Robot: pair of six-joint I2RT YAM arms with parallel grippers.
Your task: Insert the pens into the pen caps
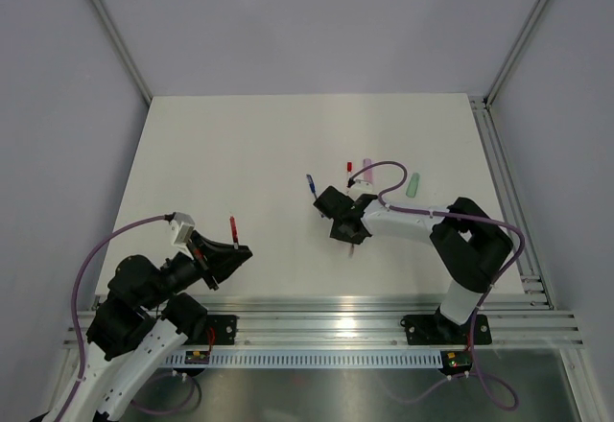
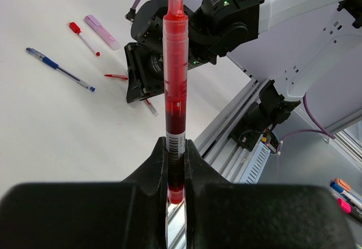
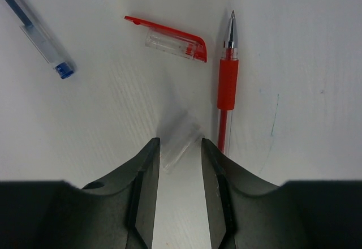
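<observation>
My left gripper is shut on a red pen [image 2: 175,73], held upright with its pale tip up. My right gripper is low over the table, its fingers part open above a small translucent piece [image 3: 181,147] lying flat. Just beyond lie a red cap [image 3: 175,39] with clip and, to the right, a red gel pen [image 3: 227,85] with its tip exposed. A blue pen [image 3: 39,39] lies at the upper left.
A red-and-white marker [image 2: 85,37] and a pink highlighter [image 2: 102,31] lie farther back, with a green object [image 1: 413,184] to their right. The table's left half [image 1: 221,153] is otherwise clear.
</observation>
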